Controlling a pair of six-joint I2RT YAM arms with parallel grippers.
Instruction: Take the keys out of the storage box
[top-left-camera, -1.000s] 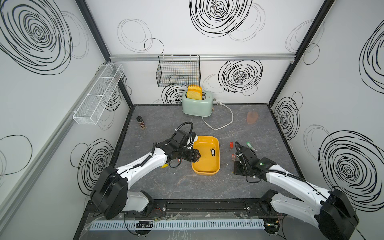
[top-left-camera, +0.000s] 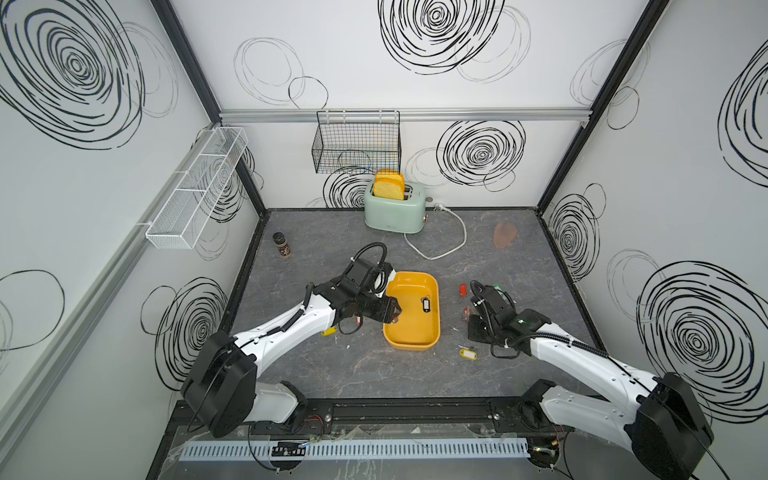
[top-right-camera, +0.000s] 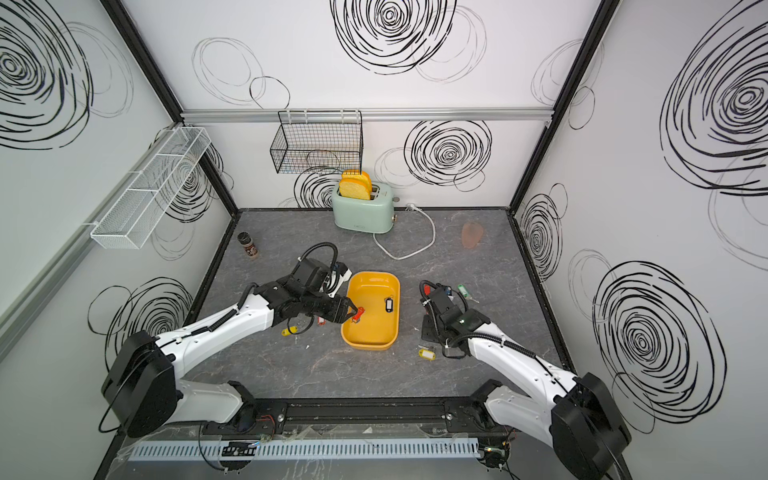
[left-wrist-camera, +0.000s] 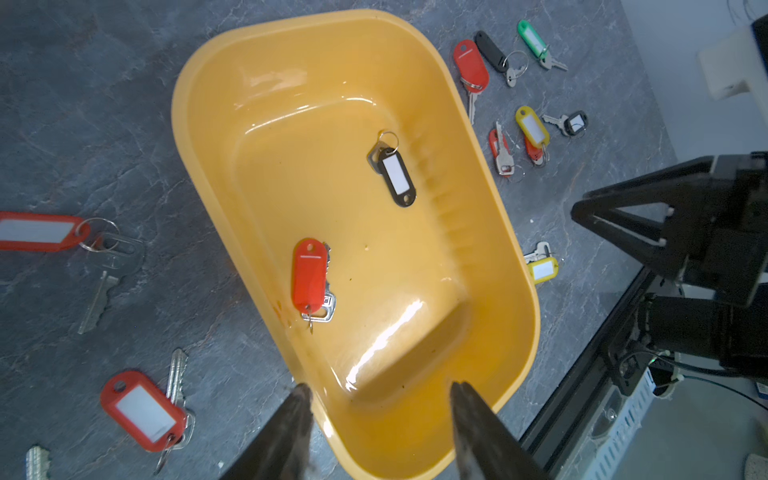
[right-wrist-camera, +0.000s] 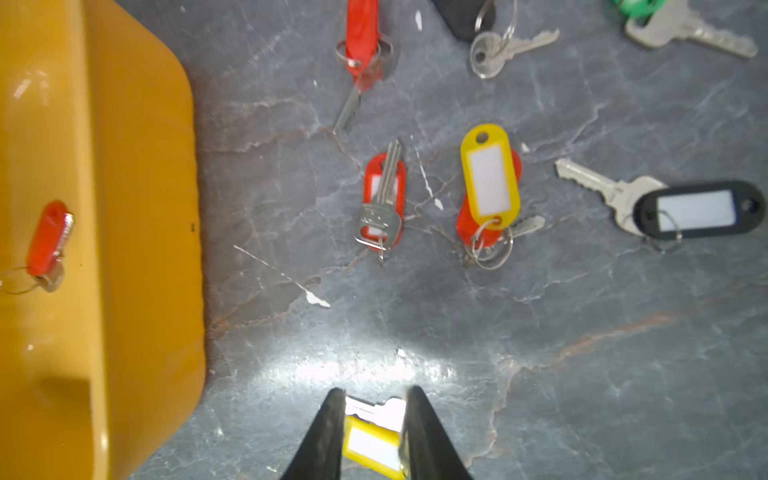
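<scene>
In the left wrist view the yellow storage box (left-wrist-camera: 188, 120) holds a red-tagged key (left-wrist-camera: 309, 276) near its left wall and a black-tagged key (left-wrist-camera: 396, 176) nearer its right wall. My left gripper stands open over the near part of the box, nothing between its fingers. To the right of the box, my right gripper has its fingers apart; a yellow-tagged key (right-wrist-camera: 373, 448) shows on the table in the gap between them, and I cannot tell whether they touch it.
Several tagged keys lie right of the box, among them a red one (right-wrist-camera: 384, 196) and a black one (right-wrist-camera: 700, 209). More lie left of it, including a red one (left-wrist-camera: 144, 409). At the back stands a toaster (top-left-camera: 396, 209); the table before it has free room.
My right gripper shifted back and up slightly. A yellow-tagged key now lies plainly visible on the table beside it, where none showed one second ago. The left arm stays put.
</scene>
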